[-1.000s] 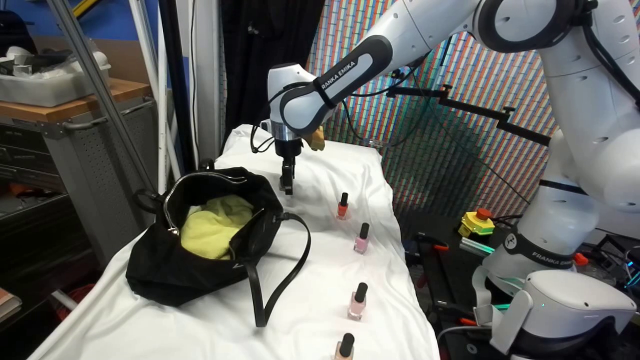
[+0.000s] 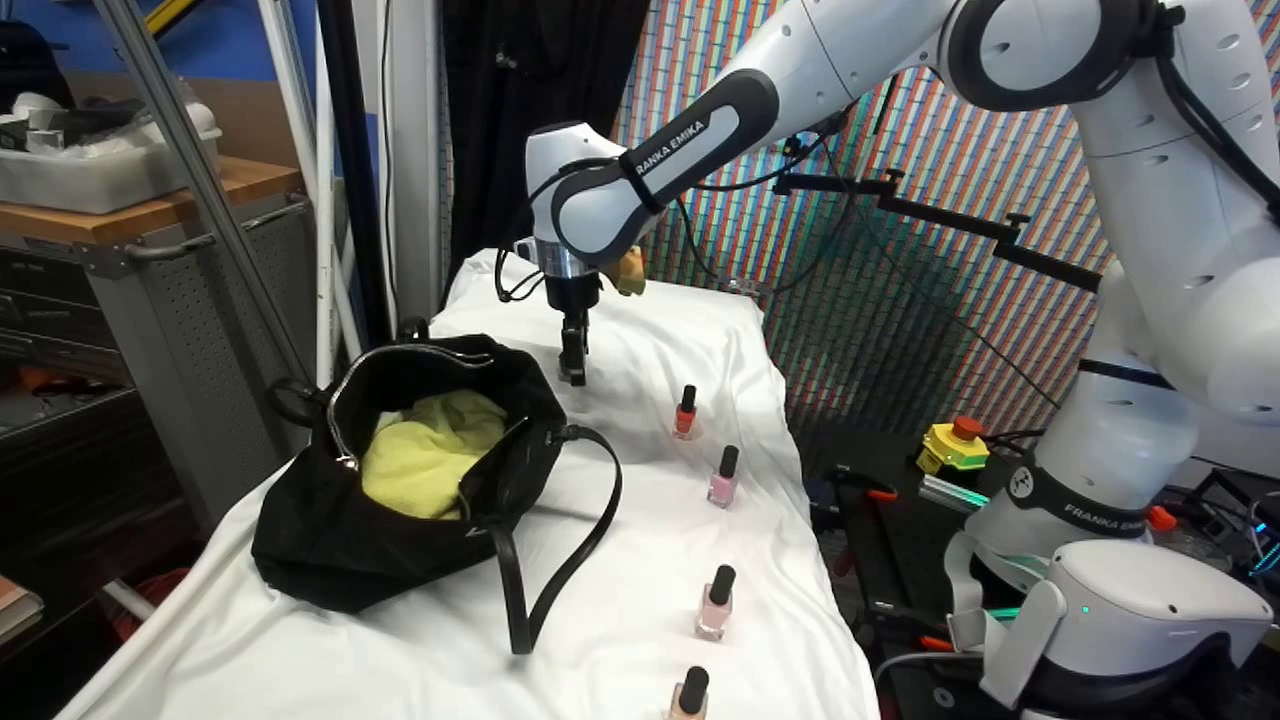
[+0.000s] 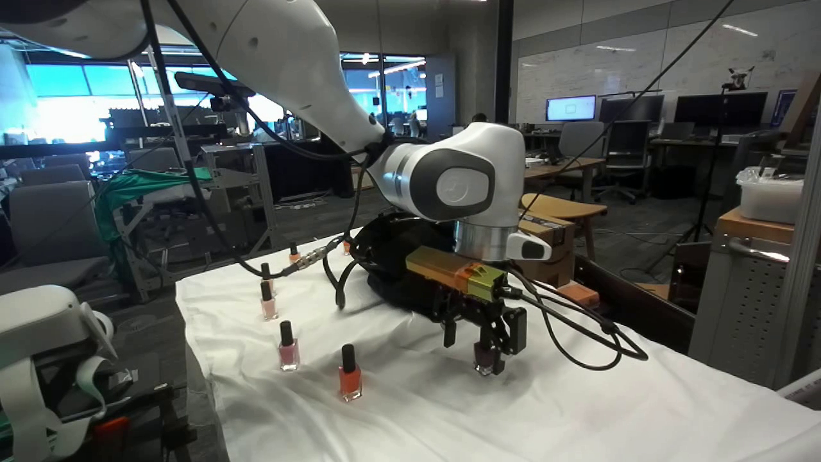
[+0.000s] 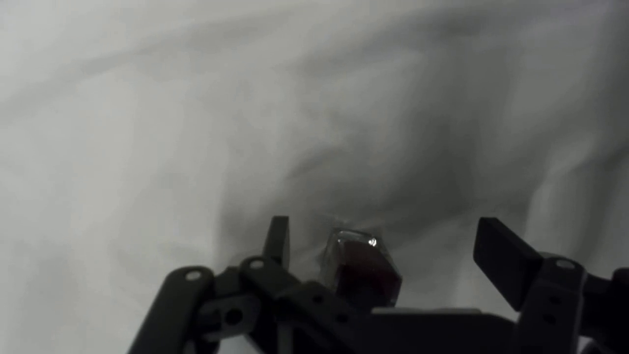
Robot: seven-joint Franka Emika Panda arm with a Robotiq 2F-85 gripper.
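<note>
A dark red nail polish bottle (image 4: 366, 268) stands on the white cloth between my open fingers, nearer the left one in the wrist view; its top is hidden by the gripper body. My gripper is low over the cloth, and a gap shows on each side of the bottle. In exterior view 2, the bottle (image 3: 484, 359) shows partly behind a finger of the gripper (image 3: 471, 354). From exterior view 1, the gripper (image 2: 575, 378) is beyond the black bag (image 2: 360, 558), which lies open with yellow cloth (image 2: 438, 454) inside.
Along the table's right side in exterior view 1 stand a red bottle (image 2: 685, 414), a pink bottle (image 2: 723, 478), a pale pink bottle (image 2: 715, 604) and a beige one (image 2: 690, 696). The bag's strap (image 2: 612, 504) loops onto the white cloth (image 2: 600, 672).
The arm has shifted slightly to the left in exterior view 1, but the gripper's fingers have hardly moved. Bag and visible bottles stay where they were.
</note>
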